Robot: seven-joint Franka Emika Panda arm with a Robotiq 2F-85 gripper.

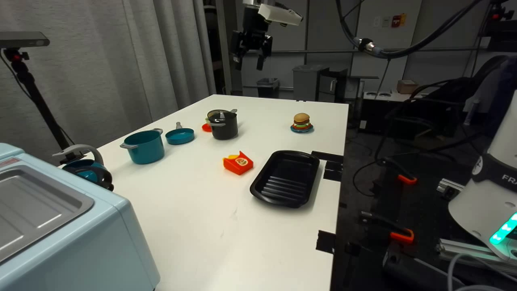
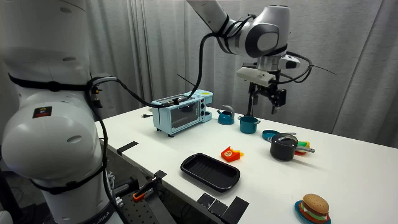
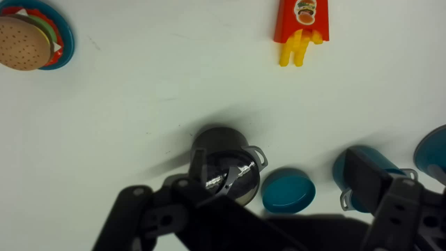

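High over the far part of the table hangs my gripper [image 1: 250, 65], its fingers wide open and empty. The wrist view has its two dark fingers well apart. Below it, a black lidded pot [image 3: 221, 142], a small teal pan [image 3: 288, 190] and a teal two-handled pot [image 3: 370, 161] stand on the white table, the last partly hidden by a finger. A red fries box [image 2: 230, 154] with yellow fries lies near the middle. Nearer the table's front edge is a black ribbed tray [image 2: 209, 171], empty. A toy burger [image 2: 315, 205] sits on a small teal plate.
The light blue toaster oven [image 2: 186, 114] and a teal kettle [image 2: 226, 117] occupy one end of the table. Something red, green and yellow [image 2: 303, 145] is partly hidden behind the black pot. Open table lies between the black pot and the burger.
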